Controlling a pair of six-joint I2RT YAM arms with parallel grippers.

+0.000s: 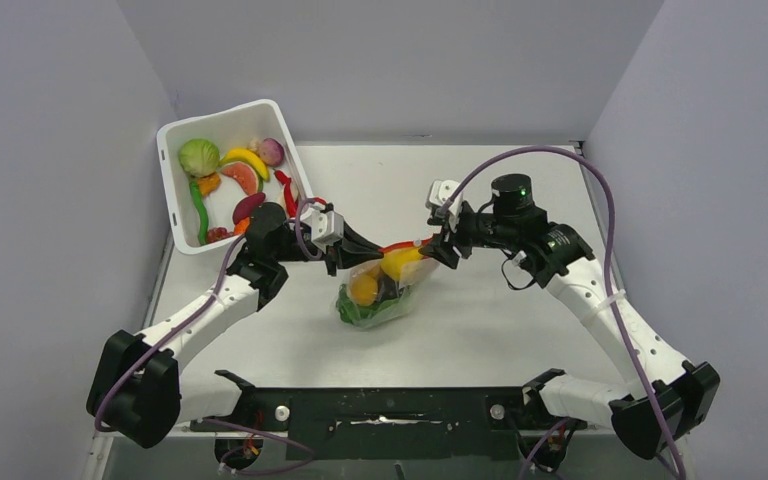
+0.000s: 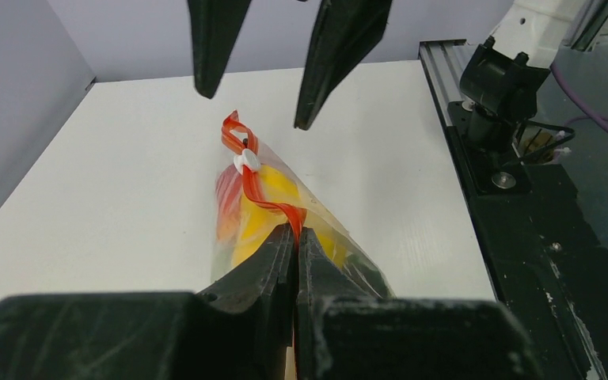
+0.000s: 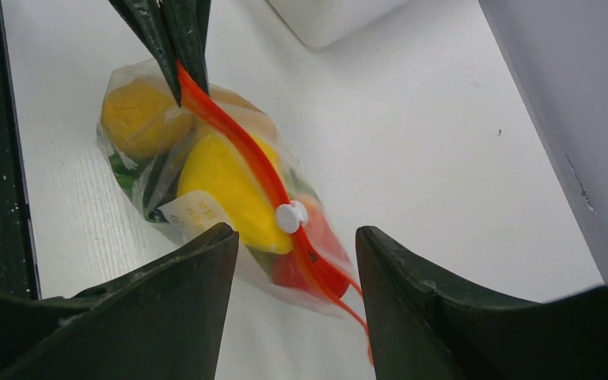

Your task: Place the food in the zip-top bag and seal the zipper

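Observation:
A clear zip top bag with yellow, red and green food and dark items hangs from my left gripper, which is shut on the end of its red zipper band. A white slider sits along that band; beyond it the band splits into two strands. My right gripper is open over the slider and the far part of the band, fingertips either side of it, not visibly touching.
A white bin of loose vegetables and fruit stands at back left, beside the left arm. The table is clear in front and at back right. Walls bound the sides and back.

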